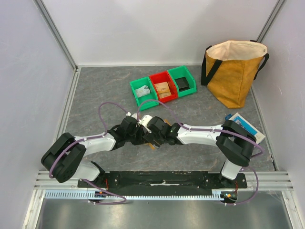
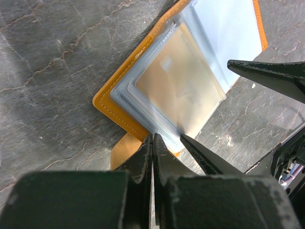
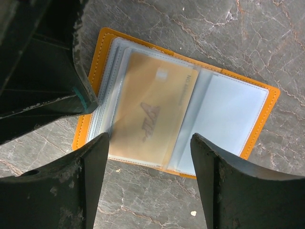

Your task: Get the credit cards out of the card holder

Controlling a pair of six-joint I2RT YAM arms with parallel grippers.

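The card holder lies open on the table, tan-edged with clear sleeves. A beige card sits inside a sleeve on one side; the other side shows a white panel. My left gripper is shut at the holder's outer border by the sleeve edges; whether a thin edge is pinched there is hard to see. Over the card side, my right gripper stands part open, its fingers apart, with one fingertip close to the sleeve edge near the left gripper. In the top view the arms mostly cover the holder.
Behind the arms stand joined green and red bins holding small items. An orange bag is at the back right, and a white-and-blue item lies by the right wall. Table at left and front is clear.
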